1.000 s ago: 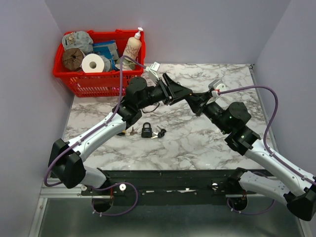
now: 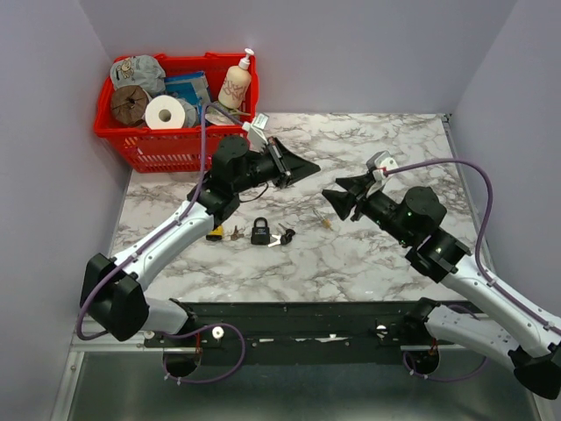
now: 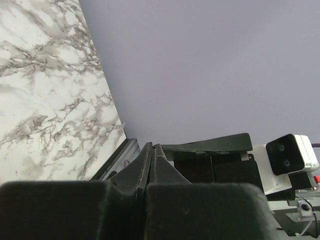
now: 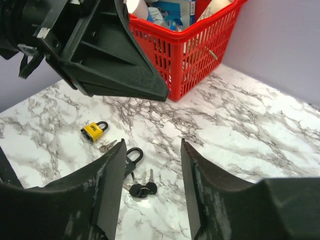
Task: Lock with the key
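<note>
Over the table in the top view, my left gripper is shut, its fingers together with nothing showing between them. My right gripper stands open; black-headed keys and part of a black padlock show between its parted fingers in the right wrist view. A small, blurred brass-coloured thing with a thin silvery part appears just below the right fingertips; I cannot tell whether it is a lock or a key. On the marble lie a black padlock, black-headed keys, a yellow padlock and small bare metal keys.
A full red basket stands at the back left, behind the left arm. Grey walls close in the back and sides. The right part of the marble table is clear.
The two grippers were together at their tips and are now apart, the left one drawn back leftward. The right fingers have spread. The small brass-coloured thing now shows below them.
</note>
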